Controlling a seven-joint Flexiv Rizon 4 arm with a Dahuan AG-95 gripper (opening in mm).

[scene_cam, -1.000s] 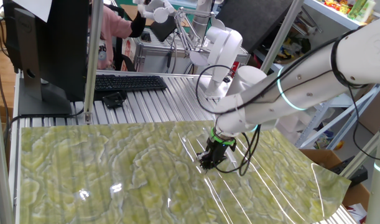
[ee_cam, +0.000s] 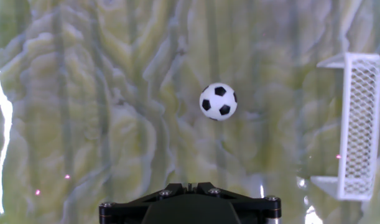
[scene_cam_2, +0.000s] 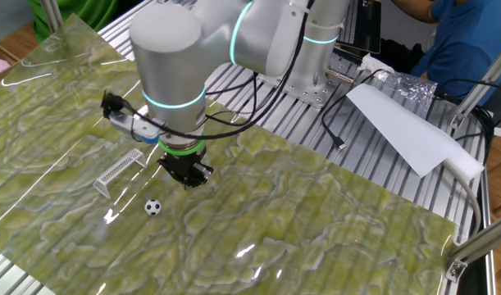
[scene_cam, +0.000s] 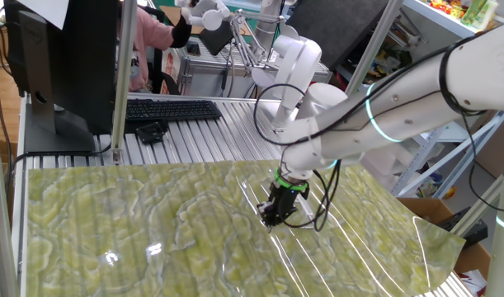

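Observation:
A small black-and-white soccer ball [ee_cam: 218, 102] rests on the green marbled sheet, a little ahead of my gripper in the wrist view. Off to the right there stands a white toy goal [ee_cam: 362, 127] with a mesh back. In exterior view 2 the ball [scene_cam_2: 152, 207] lies between the goal [scene_cam_2: 119, 172] and my gripper [scene_cam_2: 193, 179], apart from both. The fingertips are together at the bottom of the wrist view, with nothing showing between them. Exterior view 1 has the gripper [scene_cam: 272, 218] above the sheet; the ball cannot be made out there.
Around the ball the marbled sheet [scene_cam_2: 316, 229] is clear, with glare streaks on it. A keyboard [scene_cam: 173, 110] and a monitor [scene_cam: 70, 74] stand on the slatted table behind. White paper [scene_cam_2: 406, 123] and a loose cable lie near the arm's base.
My arm and gripper have shifted slightly to the left in exterior view 1. Nothing else on the sheet visibly differs.

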